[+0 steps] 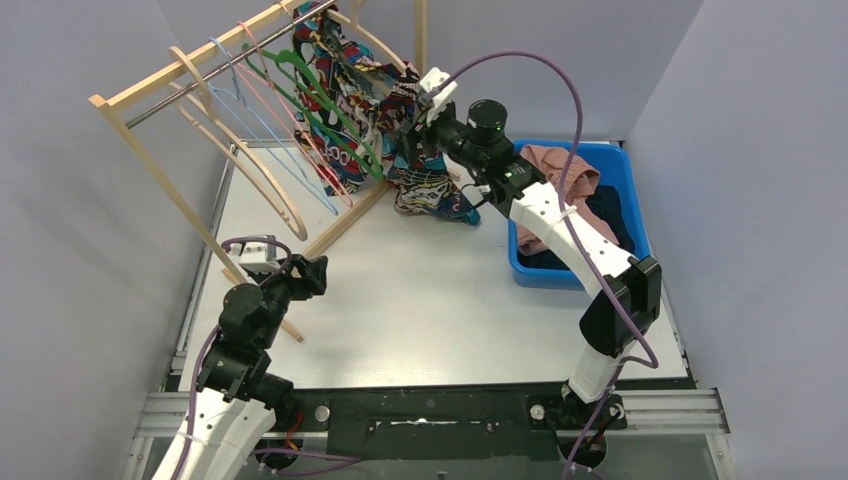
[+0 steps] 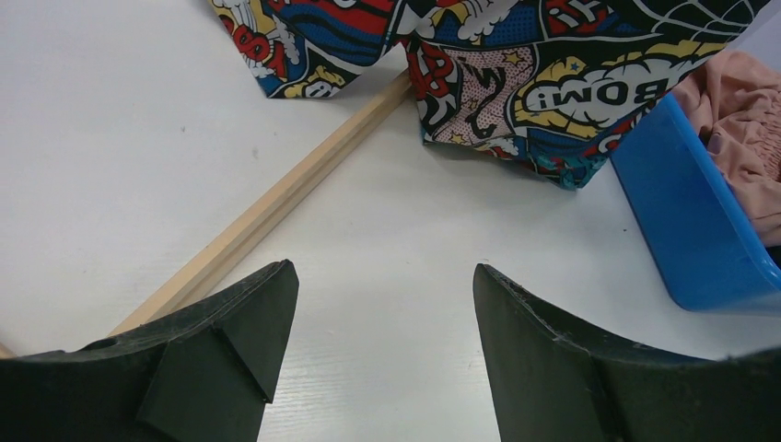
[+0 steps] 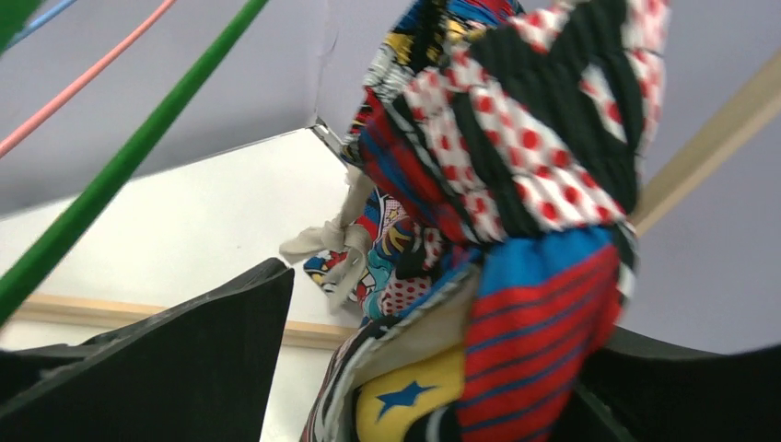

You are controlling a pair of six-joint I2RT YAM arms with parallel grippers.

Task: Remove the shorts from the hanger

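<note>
The comic-print shorts [image 1: 335, 95] hang at the far end of the rack, over a wooden hanger [image 1: 375, 38]. In the top view my right gripper [image 1: 412, 140] is at their right side. The right wrist view shows the bunched waistband [image 3: 543, 157] and cloth between its fingers; the fingers stand part open, and the right finger is mostly covered by fabric. My left gripper [image 1: 312, 275] is open and empty near the rack's front leg. In the left wrist view the shorts' lower hems [image 2: 516, 101] hang well beyond its fingers.
Green [image 1: 330, 105], pink and blue hangers and a bare wooden hanger [image 1: 240, 150] hang on the metal rail [image 1: 230, 65]. A blue bin [image 1: 560, 281] with pink and dark cloth stands at right. The table's middle [image 1: 430, 310] is clear.
</note>
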